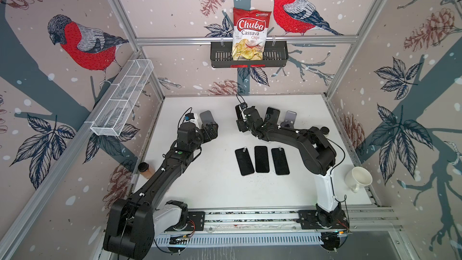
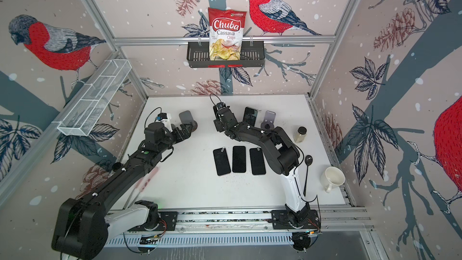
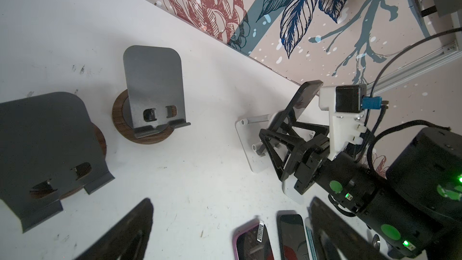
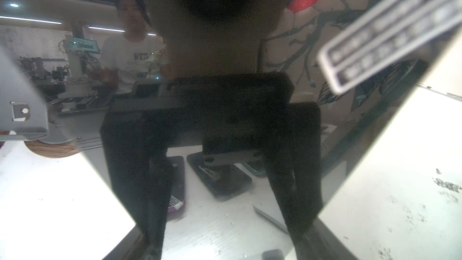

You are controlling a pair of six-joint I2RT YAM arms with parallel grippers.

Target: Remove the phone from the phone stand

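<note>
A dark glossy phone [image 3: 305, 97] is tilted in front of a light-coloured stand [image 3: 247, 137] in the left wrist view; whether they touch, I cannot tell. My right gripper [image 1: 239, 121] is shut on this phone. In the right wrist view the phone [image 4: 216, 62] fills the middle, a label strip near its upper right corner, its lower edges between the fingers. My left gripper stands open and empty, away from the phone. Two grey stands hold nothing: a nearer one [image 3: 43, 144] and a farther one [image 3: 154, 79].
Three phones lie flat on the table: a left one [image 1: 244, 161], a middle one [image 1: 261, 159] and a right one [image 1: 280, 161]. Another stand with a phone [image 2: 250, 115] and a grey stand [image 2: 269, 118] are behind the right arm. The front left table has a black-lidded jar on it.
</note>
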